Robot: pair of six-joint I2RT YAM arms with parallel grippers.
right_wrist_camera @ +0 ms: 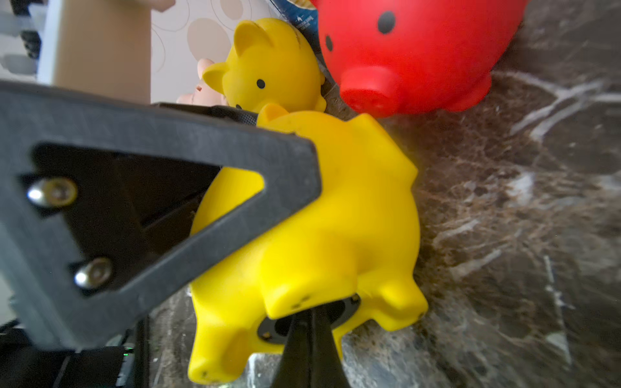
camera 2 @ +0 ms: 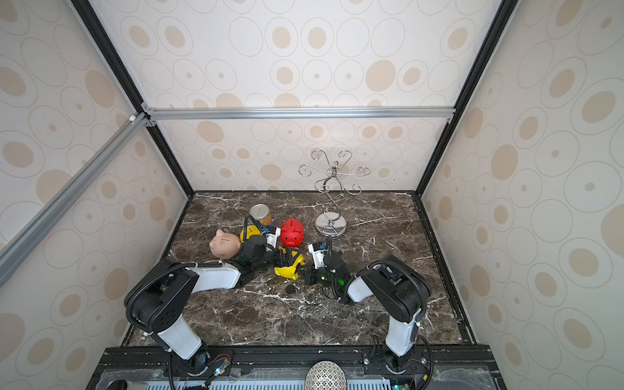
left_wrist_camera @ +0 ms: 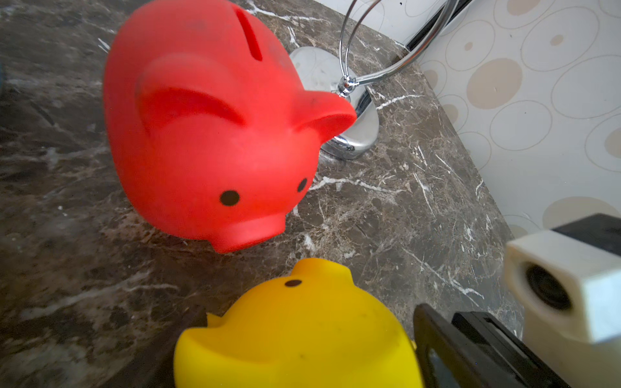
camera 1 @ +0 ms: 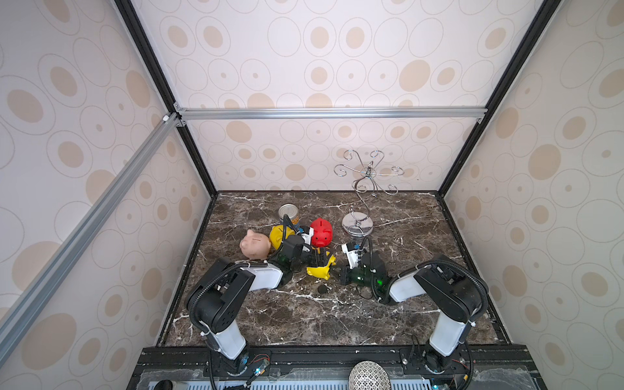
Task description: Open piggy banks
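Observation:
A yellow piggy bank [right_wrist_camera: 362, 220] lies tipped over mid-table, a dark round opening in its underside facing my right gripper. That gripper is shut, its tips at the opening. My left gripper [camera 1: 318, 253] is open around the same pig, a finger on either side in the left wrist view [left_wrist_camera: 297, 329]. Just behind stands a red piggy bank [camera 2: 292, 232]. A second yellow pig [right_wrist_camera: 278, 71] and a pink pig [camera 1: 254, 244] stand to the left, the former partly hidden by my left arm in the top views.
A tin can [camera 2: 260, 213] stands at the back left. A chrome scroll stand [camera 2: 330, 224] is at the back centre-right. The table's front middle [camera 1: 305, 312] and far right are clear. Walls enclose the table's sides and back.

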